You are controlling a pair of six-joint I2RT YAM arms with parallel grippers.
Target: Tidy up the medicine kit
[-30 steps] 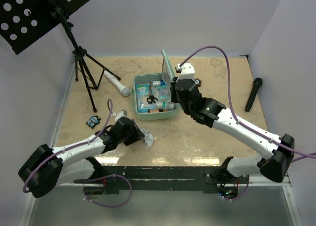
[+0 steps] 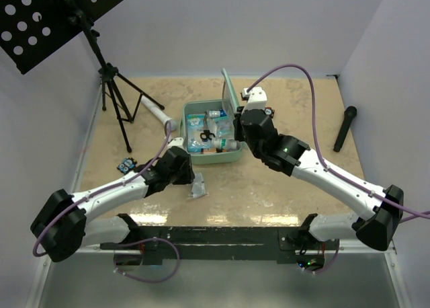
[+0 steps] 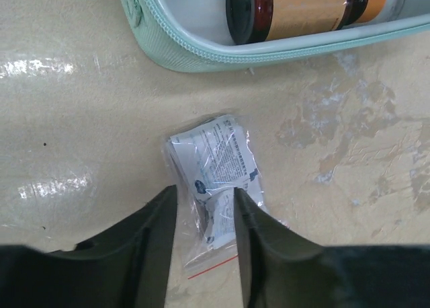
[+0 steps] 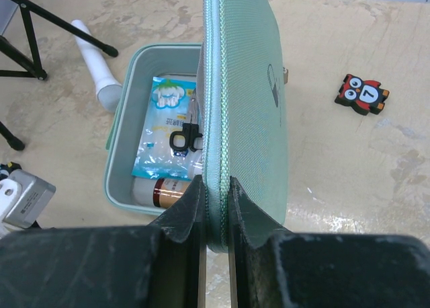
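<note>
A clear zip bag [image 3: 218,160] with white printed packets lies on the floor in front of the case. Over its near part stands my left gripper, open, one finger each side and a clear gap between them. The mint-green medicine case [image 2: 213,159] stands open. Its raised lid [image 4: 252,106] has its edge between the fingers of my right gripper, which is shut on it. Inside the case are a blue packet [image 4: 161,126], black scissors [image 4: 185,136] and a brown bottle [image 3: 306,12] with an orange label.
A music stand [image 2: 111,72] and a white tube [image 2: 158,113] are left of the case. An owl-shaped block [image 4: 361,95] lies beyond the lid; another block [image 2: 126,165] is at the left. A black microphone [image 2: 345,128] lies far right. The front right floor is clear.
My left gripper has turned and moved slightly forward and right. The zip bag has shifted and turned a little on the floor. The right arm and lid are nearly still.
</note>
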